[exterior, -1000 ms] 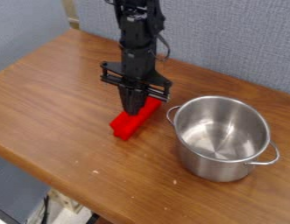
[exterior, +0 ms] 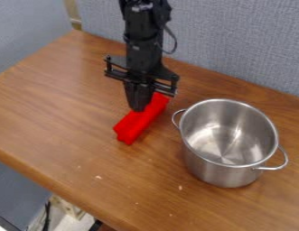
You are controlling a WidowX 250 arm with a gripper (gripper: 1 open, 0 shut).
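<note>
My black gripper point(exterior: 139, 96) hangs in the middle of the camera view, its tip just over the upper part of a red block point(exterior: 141, 120) that lies diagonally on the wooden table point(exterior: 67, 135). The fingertips look close together with nothing visible between them, though they are small and dark. Whether they touch the block is unclear.
A large silver pot point(exterior: 228, 143) with two side handles stands at the right, close beside the red block. The table is clear to the left and front. A pale wall runs behind the table at the back right. A dark cable is at the lower left edge.
My gripper has risen slightly from where it was over the red block. The block and pot have not visibly moved.
</note>
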